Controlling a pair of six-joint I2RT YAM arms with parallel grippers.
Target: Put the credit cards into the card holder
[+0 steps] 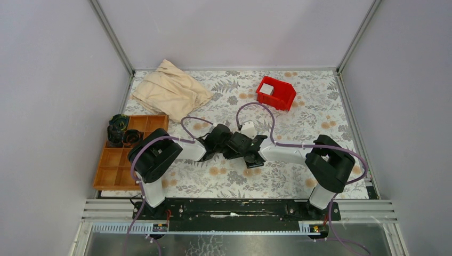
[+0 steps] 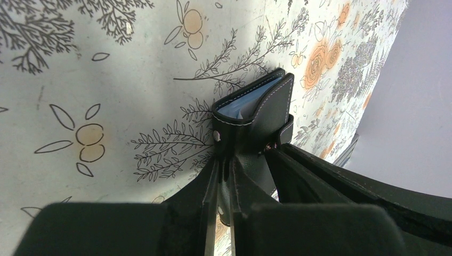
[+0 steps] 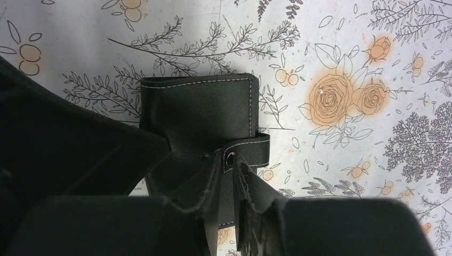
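The black leather card holder (image 2: 250, 133) stands slightly gaping at its top, and bluish clear sleeves (image 2: 248, 102) show inside. My left gripper is shut on the holder near its side edge. In the right wrist view the holder's front (image 3: 200, 112) faces up with its snap strap (image 3: 250, 151) lying over it. At the strap's end is my right gripper, its fingers slightly apart; whether they touch the strap is unclear. From above, both grippers cover most of the holder. No separate credit card can be made out.
At the back right sits a red bin (image 1: 286, 95) with a white block (image 1: 267, 89) inside. A beige cloth (image 1: 171, 90) lies back left, above a wooden tray (image 1: 110, 173) holding dark round items (image 1: 116, 130). The patterned table is clear on the right.
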